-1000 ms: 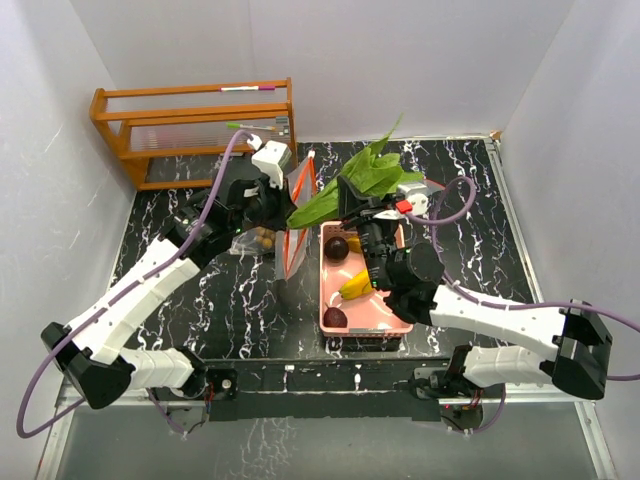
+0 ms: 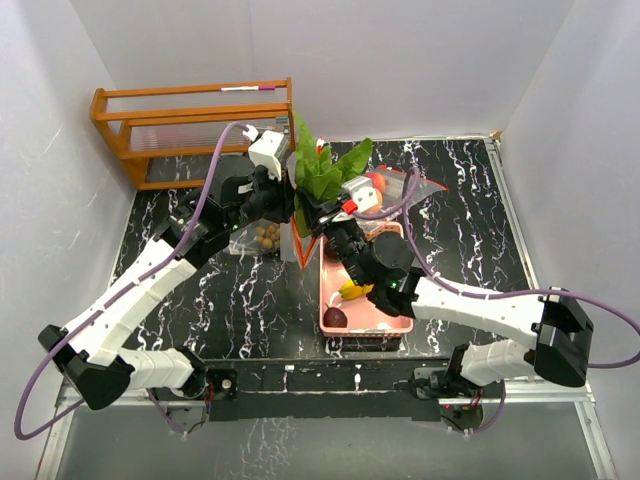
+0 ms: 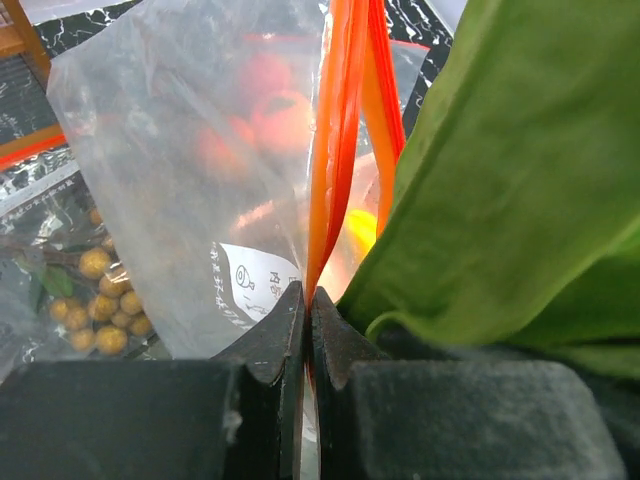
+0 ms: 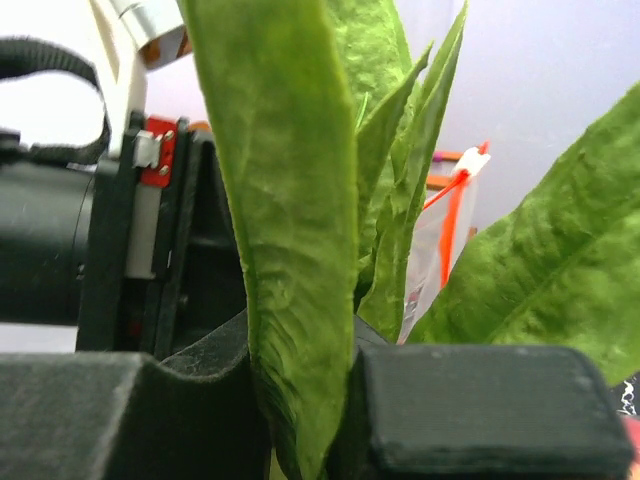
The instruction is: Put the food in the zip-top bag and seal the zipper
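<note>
A clear zip top bag (image 3: 170, 170) with orange zipper (image 3: 340, 140) hangs upright from my left gripper, which is shut on its edge. My right gripper is shut on a bunch of green leaves (image 4: 300, 220). The leaves (image 2: 330, 170) stand against the bag's zipper in the top view and fill the right of the left wrist view. Whether they are inside the bag I cannot tell.
A pink basket (image 2: 365, 320) holds a banana (image 2: 355, 288) and dark round produce (image 2: 335, 317). A bag with small round fruit (image 3: 95, 265) lies to the left. A wooden rack (image 2: 190, 115) stands at the back left; the front left counter is clear.
My right gripper has moved left with the leaves, which now stand more upright against the bag's opening. The left gripper has stayed near its place.
</note>
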